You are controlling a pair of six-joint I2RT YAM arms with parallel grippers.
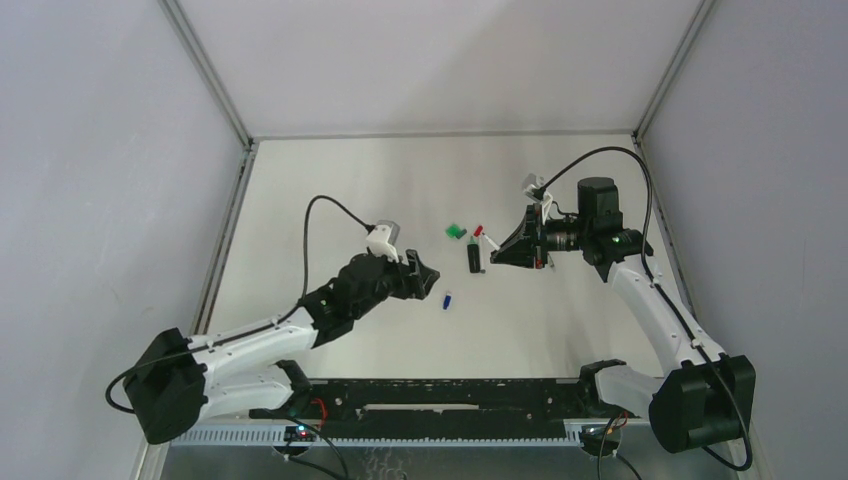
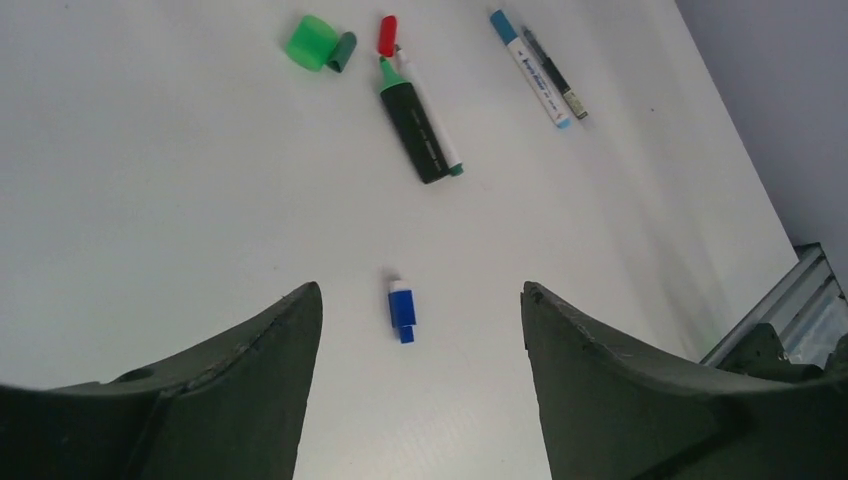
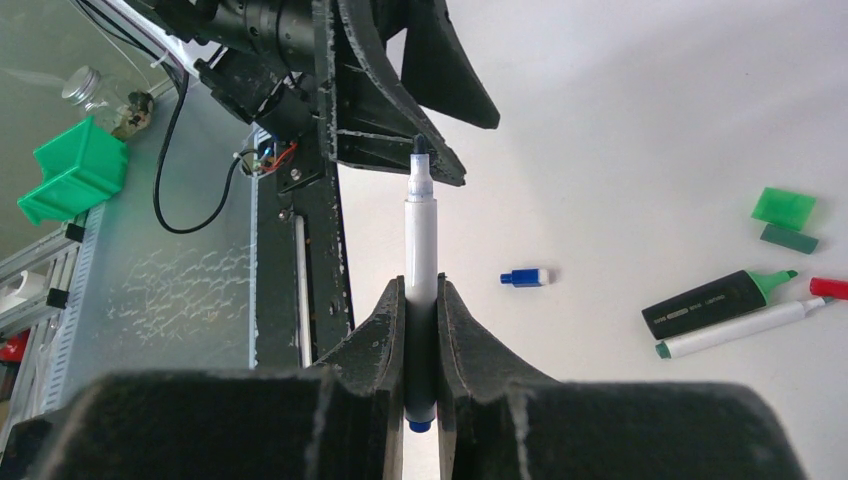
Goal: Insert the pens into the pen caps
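Note:
In the right wrist view, my right gripper is shut on a white marker (image 3: 421, 235); its dark uncapped tip points away from the fingers. My left gripper (image 1: 432, 276) stands open above the table, nothing between its fingers. A small blue cap (image 2: 402, 308) lies on the table below and between the left fingers, apart from them. Farther back lie a black-bodied green highlighter (image 2: 415, 130) and a white pen (image 2: 430, 110), side by side and uncapped. Around their tips are a red cap (image 2: 387, 36), a bright green cap (image 2: 312, 42) and a dark green cap (image 2: 342, 52).
To the right in the left wrist view lie a capped light-blue marker (image 2: 530, 68) and a thin black pen (image 2: 555, 72). A green bin (image 3: 75, 172) and a jar (image 3: 107, 100) are off the table. The table's left part is clear.

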